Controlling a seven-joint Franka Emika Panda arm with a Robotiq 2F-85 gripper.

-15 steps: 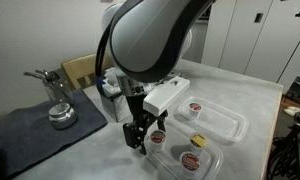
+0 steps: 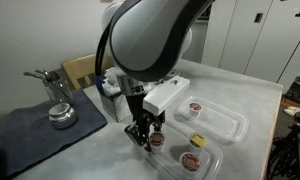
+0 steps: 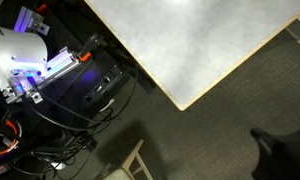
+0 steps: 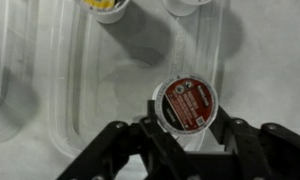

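A small pod with a red printed lid point(image 4: 188, 103) sits between the fingers of my gripper in the wrist view. The fingers flank the pod closely on both sides; whether they press on it cannot be made out. In exterior view 1 the same pod point(image 2: 157, 140) shows beside the gripper point(image 2: 150, 141), at the left end of the near clear tray point(image 2: 212, 171). Whether its base rests on the tray is unclear. That tray also holds a yellow-lidded pod point(image 2: 198, 140) and another red-lidded pod point(image 2: 190, 162).
A second clear tray point(image 2: 230, 125) lies behind, with one pod point(image 2: 195, 107) in it. To the left, a metal pot point(image 2: 61, 113) stands on a dark cloth point(image 2: 25, 133). Bare table lies at front left. Exterior view 2 shows mostly table edge and floor.
In exterior view 1 the pod at the gripper has shifted slightly, its lid now looking darker and a little lower. The arm, trays and other pods look unmoved.
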